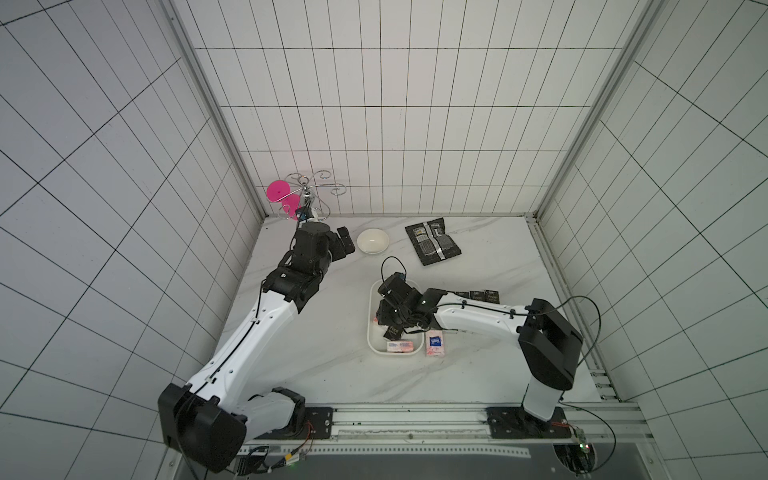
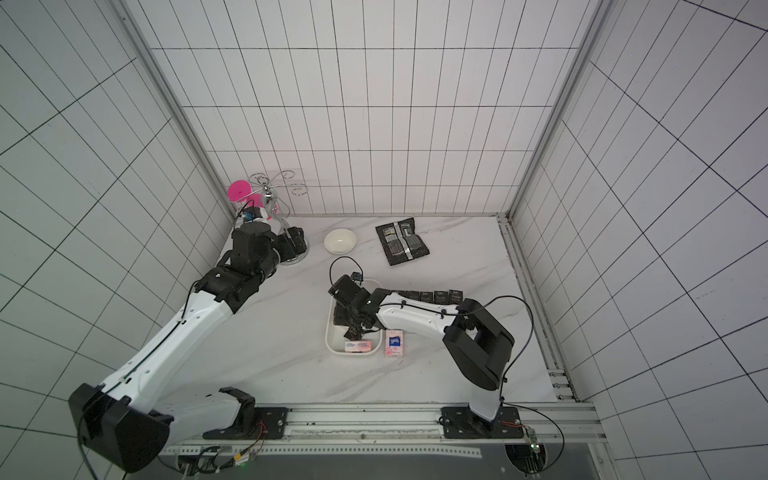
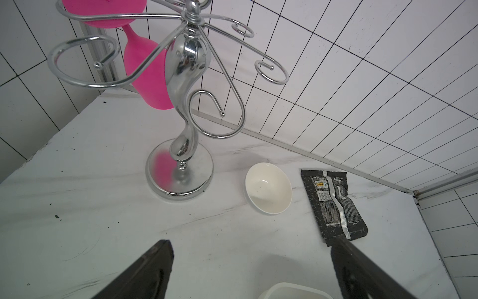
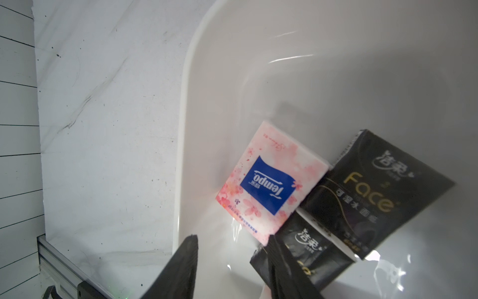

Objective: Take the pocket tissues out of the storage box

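Note:
A white storage box [image 4: 182,124] holds a pink Tempo pack [image 4: 264,169] and two black Face tissue packs [image 4: 373,189]; another pink pack [image 1: 400,346] lies at its near end. My right gripper is low inside the box, open, with no pack between its fingertips. A pink pack [image 1: 434,344] lies on the table right of the box, and a row of black packs [image 2: 428,297] lies behind the right arm. My left gripper is raised over the table's left, open, holding nothing.
A metal stand with pink goblets [image 3: 181,99] stands at the back left. A white bowl [image 3: 268,189] and a black package [image 3: 333,206] lie at the back. The table's front left is clear.

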